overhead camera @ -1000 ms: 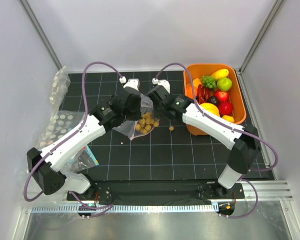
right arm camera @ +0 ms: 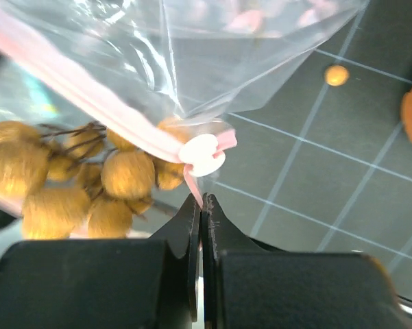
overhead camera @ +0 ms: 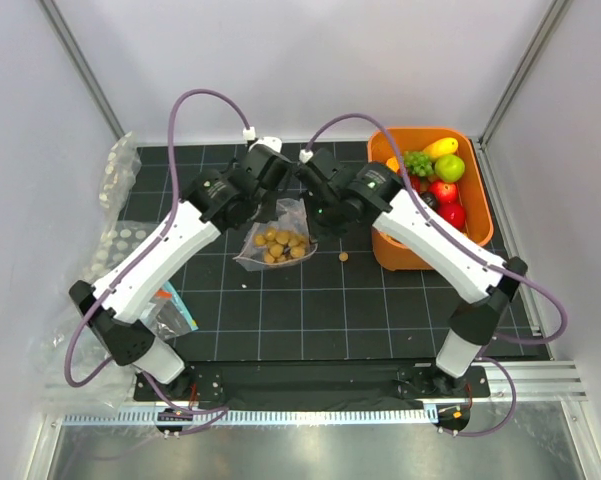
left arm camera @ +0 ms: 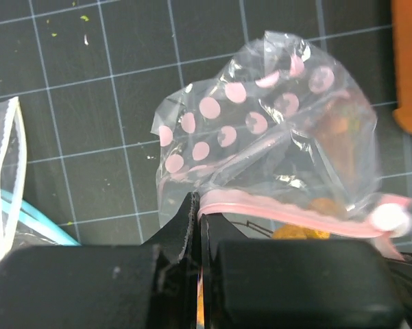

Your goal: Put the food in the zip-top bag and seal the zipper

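The clear zip bag (overhead camera: 292, 212) with pink dots and a pink zip strip (left arm camera: 288, 209) is held up above the dark gridded mat. Several round brown fruits on twigs (right arm camera: 127, 175) are inside it. My left gripper is shut on one end of the pink strip at the bag's mouth. At the other end, just below the white slider (right arm camera: 201, 154), my right gripper is shut on the thin pink tail of the strip. The arms partly hide the bag's upper part from above.
One loose brown fruit (overhead camera: 343, 257) lies on the mat, right of the bag. An orange bin (overhead camera: 404, 259) of mixed produce stands at the right. Other clear bags (overhead camera: 175, 318) lie along the left. The mat's front is clear.
The bag's mouth is spread wider, and the fruits lie more to the left in it. My left gripper has shifted slightly left and back; the right has moved only a little.
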